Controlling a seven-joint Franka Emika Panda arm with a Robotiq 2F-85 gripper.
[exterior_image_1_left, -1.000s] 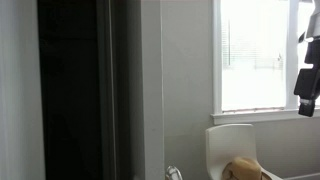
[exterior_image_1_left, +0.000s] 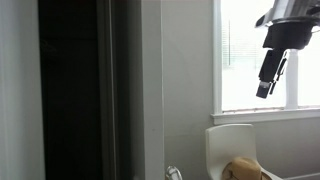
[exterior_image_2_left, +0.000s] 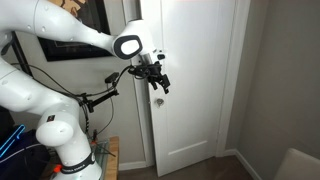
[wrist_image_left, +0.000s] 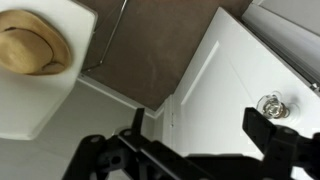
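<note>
My gripper stands open with nothing between its fingers. In exterior view 2 the same gripper (exterior_image_2_left: 152, 76) is raised in front of a tall white door (exterior_image_2_left: 190, 60), above the round metal doorknob (exterior_image_2_left: 159, 101) and apart from it. The wrist view looks down on the door (wrist_image_left: 222, 85); its shiny knob (wrist_image_left: 272, 105) lies at the right, just beyond the right finger (wrist_image_left: 257, 125). Exterior view 1 shows the gripper (exterior_image_1_left: 268, 78) high at the right, against the window.
A tan straw hat (wrist_image_left: 30, 45) rests on a white chair (wrist_image_left: 75, 95). The brown floor (wrist_image_left: 150, 45) is clear between chair and door. At the left of exterior view 1 is a dark opening (exterior_image_1_left: 72, 90) beside a pale upright edge (exterior_image_1_left: 152, 90).
In exterior view 1 my gripper has moved left and upward from the right edge, and more of it shows. The chair and hat have not moved.
</note>
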